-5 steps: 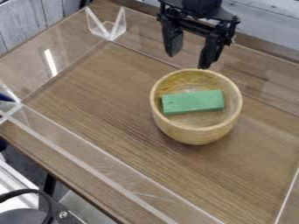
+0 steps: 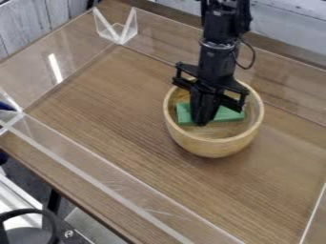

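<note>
A round wooden bowl [image 2: 216, 139] sits right of the table's middle, holding a green block [image 2: 226, 113], partly hidden by the arm. The black gripper [image 2: 201, 111] reaches down from the top into the bowl, over the block's left part. Whether anything is between its fingers cannot be made out.
The wooden table [image 2: 114, 133] is mostly clear, with see-through plastic sheets along parts of it. A clear acrylic V-shaped stand [image 2: 116, 29] is at the back left. Black cables lie at the lower left, off the tabletop.
The gripper has come down from above the back of the table into the bowl, now covering part of the green block.
</note>
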